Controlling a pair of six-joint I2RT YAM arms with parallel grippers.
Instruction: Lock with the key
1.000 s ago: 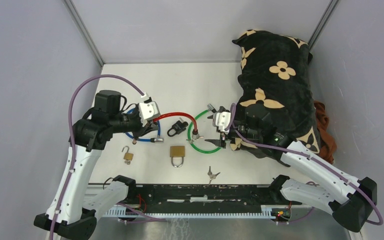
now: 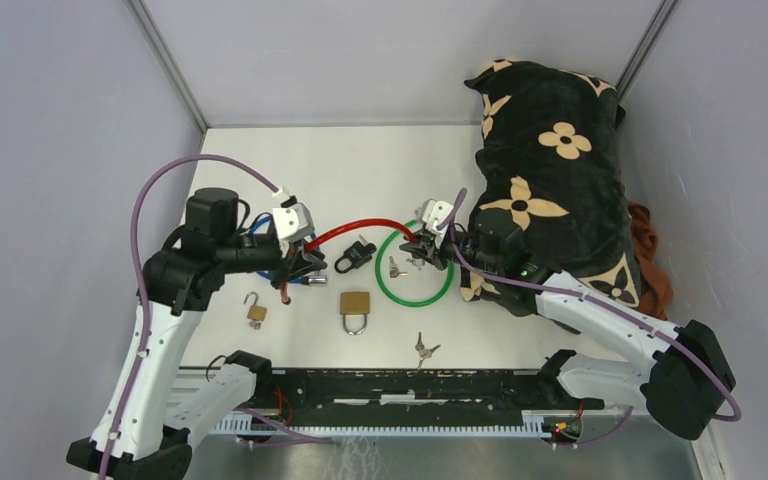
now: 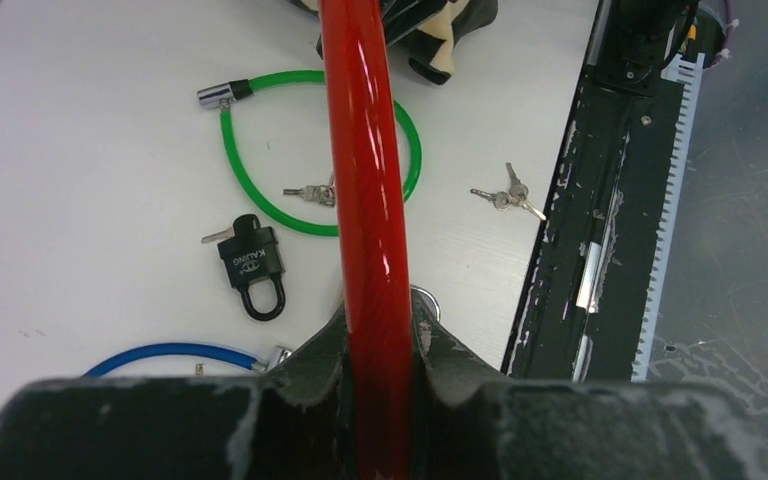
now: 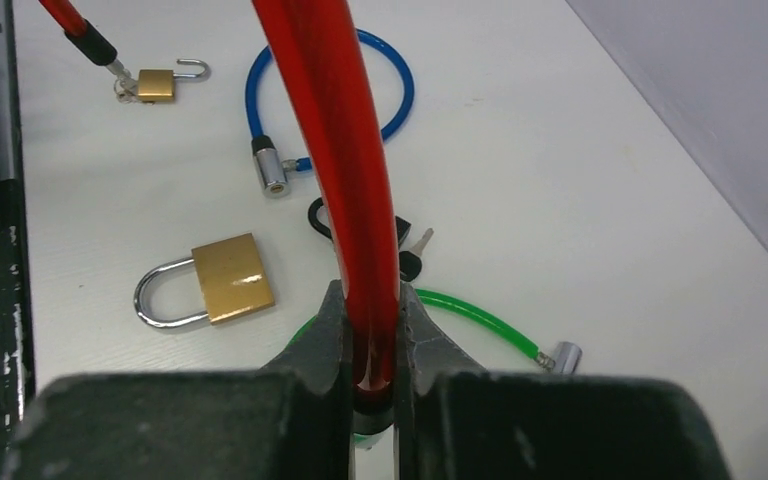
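A red cable lock (image 2: 360,227) is stretched in the air between my two grippers. My left gripper (image 2: 295,262) is shut on it, the red tube (image 3: 365,200) running up from between its fingers. My right gripper (image 2: 418,247) is shut on its other end, where the tube (image 4: 350,180) meets a dark fitting, mostly hidden by the fingers. In the right wrist view the far end shows a black sleeve (image 4: 91,43) and silver tip. Loose keys (image 2: 422,350) lie near the front edge.
Below lie a green cable lock (image 2: 412,304), blue cable lock (image 4: 400,90), black padlock (image 2: 353,257), large brass padlock (image 2: 355,303) and small open brass padlock (image 2: 257,314). A patterned cushion (image 2: 540,170) fills the right side. The back middle is clear.
My right gripper has moved left and shut on the red lock's right end. That end has moved toward the right; my left gripper has shifted only slightly.
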